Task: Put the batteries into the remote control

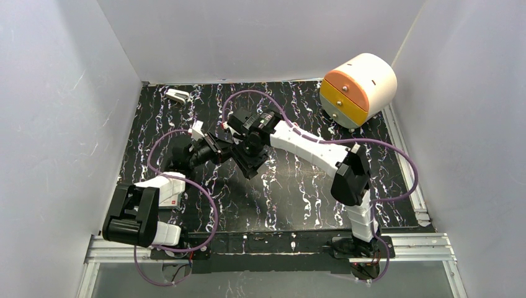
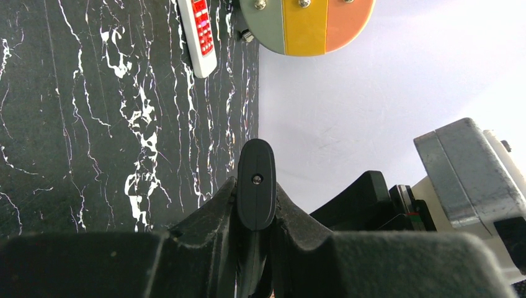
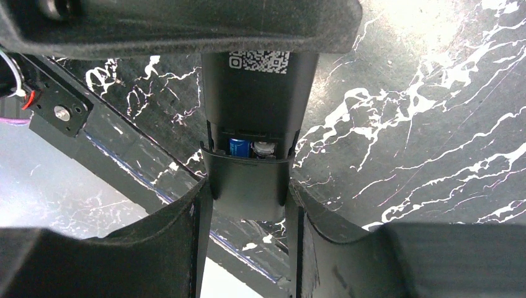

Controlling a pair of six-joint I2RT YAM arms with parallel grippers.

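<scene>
A black remote with a QR code is upright in the right wrist view, my right gripper shut on its lower end. In its opened compartment a blue battery and a silver-topped one show above the cover. In the top view my left gripper meets the right gripper over the table's middle; in the left wrist view its fingers are shut, and what lies between them is hidden.
A white remote with red buttons lies near the drawer cabinet in the left wrist view. A coloured drawer cabinet stands at the back right. The marble table is clear at the front middle. Purple cables loop over both arms.
</scene>
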